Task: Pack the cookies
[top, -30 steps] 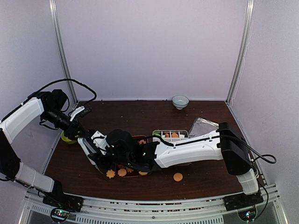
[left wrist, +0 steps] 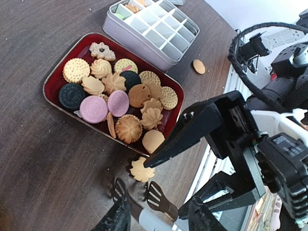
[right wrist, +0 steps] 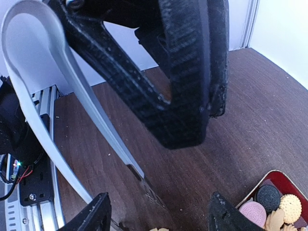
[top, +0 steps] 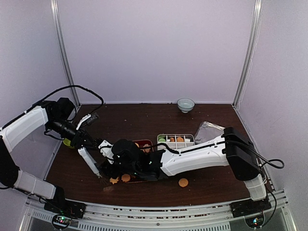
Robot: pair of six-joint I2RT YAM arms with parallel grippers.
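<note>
A red tray (left wrist: 68,107) full of assorted cookies sits mid-table, with a flower cookie (left wrist: 142,169) outside its near edge. The compartment box (left wrist: 144,45), holding a few cookies, stands beyond the tray. My left gripper is raised above the table's left side, with white-handled tongs in view below it. My right gripper is beside it, left of the tray; its fingers show at the bottom of its wrist view, apart, with the tongs' white arms (right wrist: 103,122) passing near. Whether either holds the tongs is hard to tell.
A bowl (top: 186,105) stands at the back, a clear package (top: 208,130) at the right. A loose cookie (top: 183,182) lies at the front right. A yellow-green bowl (top: 67,143) is partly hidden by the left arm. The back of the table is clear except for a bowl.
My left arm has moved toward the front and right, with the white tongs now nearer the front. The right arm's wrist has shifted slightly.
</note>
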